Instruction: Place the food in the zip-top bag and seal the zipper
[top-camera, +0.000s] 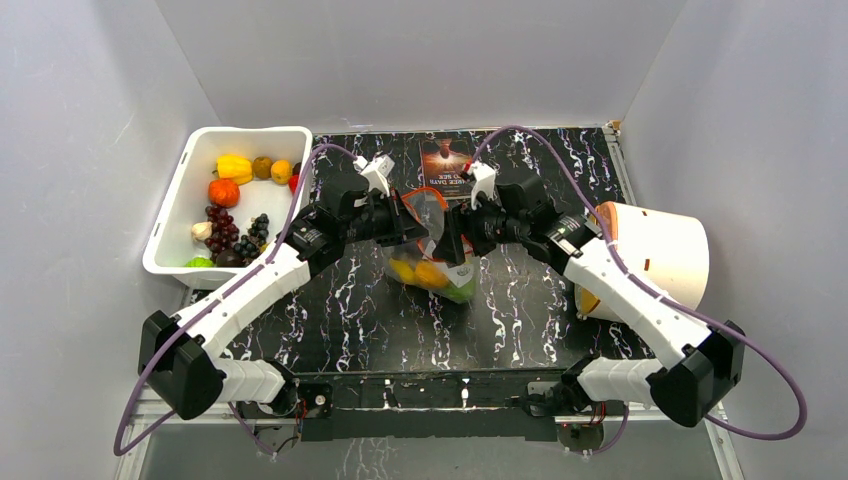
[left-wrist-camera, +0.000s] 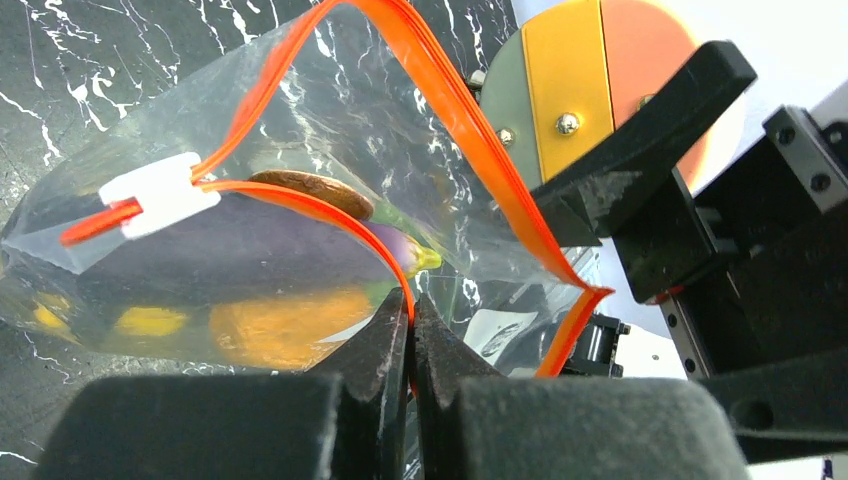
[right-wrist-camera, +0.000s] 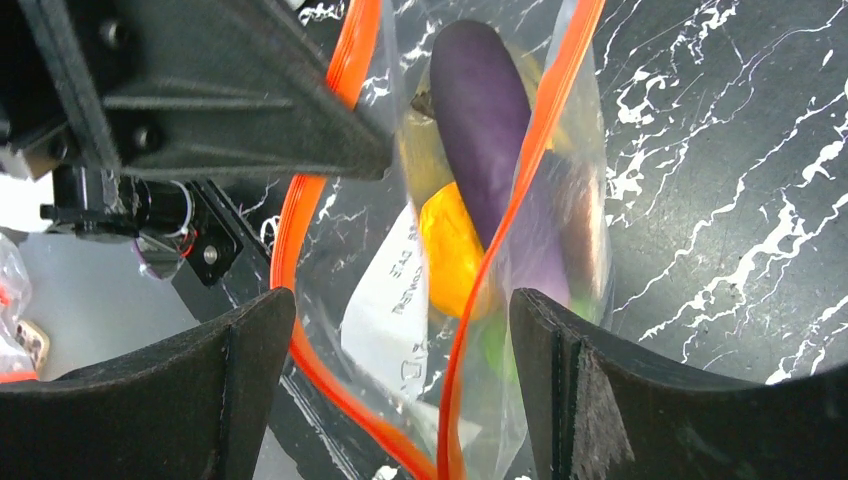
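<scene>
The clear zip bag (top-camera: 430, 275) stands at the table's middle, holding a purple eggplant (right-wrist-camera: 480, 120), a yellow item (right-wrist-camera: 445, 240) and other food. Its orange zipper (left-wrist-camera: 480, 150) gapes, with a white slider (left-wrist-camera: 160, 195) near one end. My left gripper is shut on the bag's orange zipper edge. My right gripper is open, lying low over the bag mouth with the zipper strips between its fingers; the left gripper's body shows beside it.
A white bin (top-camera: 165, 230) of fruit and vegetables is at the left. A cream cylinder (top-camera: 655, 255) lies at the right. The dark marble table around the bag is otherwise clear except for a dark booklet behind it.
</scene>
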